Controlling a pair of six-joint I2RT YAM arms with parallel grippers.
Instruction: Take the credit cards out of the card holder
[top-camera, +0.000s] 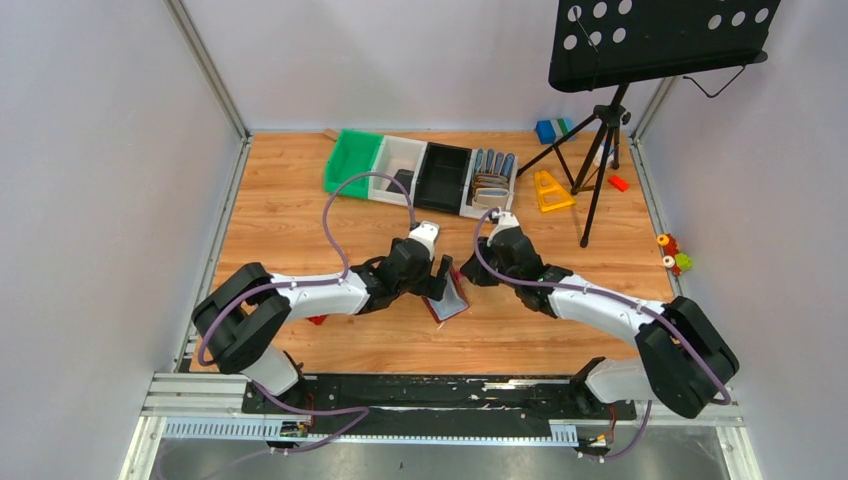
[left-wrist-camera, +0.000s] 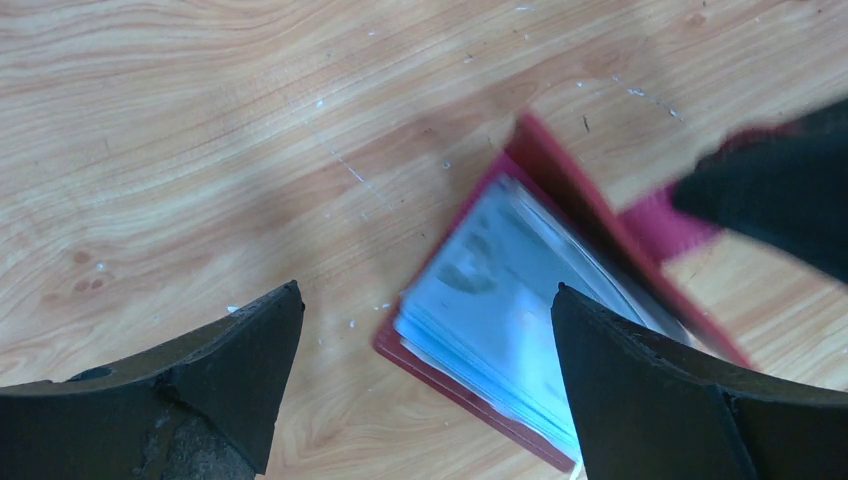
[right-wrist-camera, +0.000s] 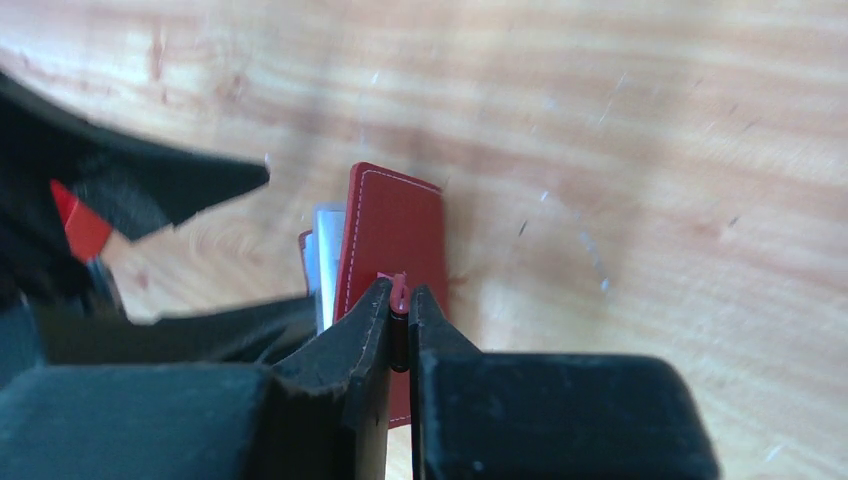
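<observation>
The maroon card holder (top-camera: 448, 300) lies open on the table between my grippers, with pale blue cards (left-wrist-camera: 490, 290) in its pocket. My right gripper is shut on the holder's flap (right-wrist-camera: 395, 220), which stands raised in the right wrist view. My left gripper is open over the holder, nothing gripped, its fingertips beside the cards in the left wrist view; from the top it sits just left of the holder.
A row of bins (top-camera: 440, 178) stands at the back, with a music stand (top-camera: 607, 120) at the back right and a yellow triangle (top-camera: 553, 200) near it. Table space in front of the bins is mostly clear.
</observation>
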